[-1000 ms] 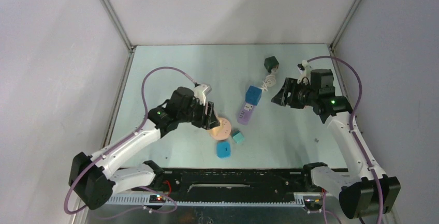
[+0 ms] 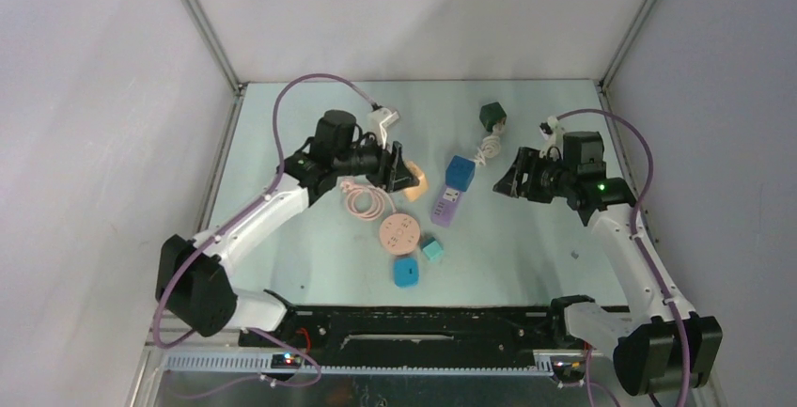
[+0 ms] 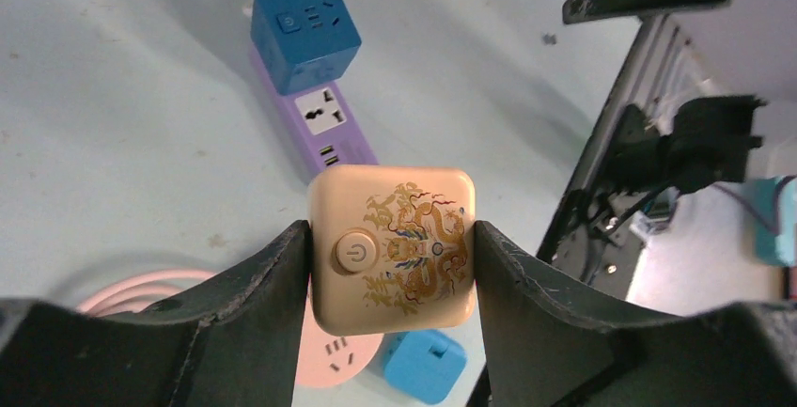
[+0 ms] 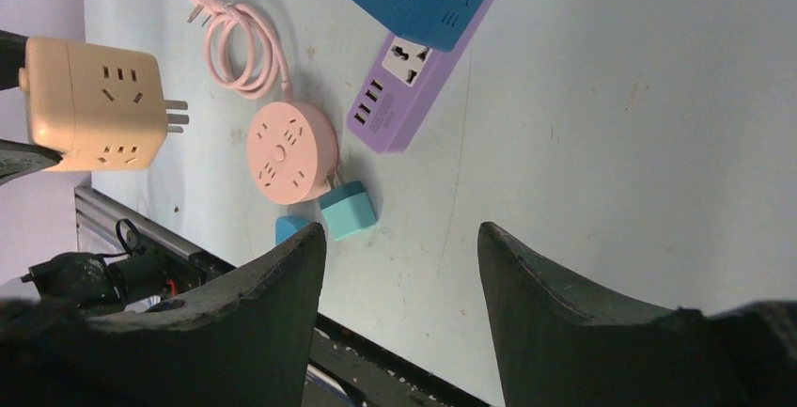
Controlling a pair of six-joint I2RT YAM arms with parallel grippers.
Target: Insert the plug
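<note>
My left gripper is shut on a peach cube plug adapter with a dragon print, held above the table; in the right wrist view the adapter [image 4: 98,97] shows sockets and prongs pointing right. A purple power strip [image 2: 445,208] lies mid-table with a blue cube [image 2: 461,172] at its back end. A pink round socket hub [image 2: 399,234] with coiled cord sits in front, beside a teal cube [image 4: 346,210] and a flat blue block [image 2: 405,272]. My right gripper is open and empty, right of the strip.
A dark green cube [image 2: 492,114] with white coiled cable [image 2: 489,147] lies at the back. The table [image 2: 517,257] is clear at front right and back left. The black front rail borders the table.
My left gripper has risen with the peach adapter and moved toward the back, away from the pink hub, uncovering its cord. The right arm has shifted only slightly.
</note>
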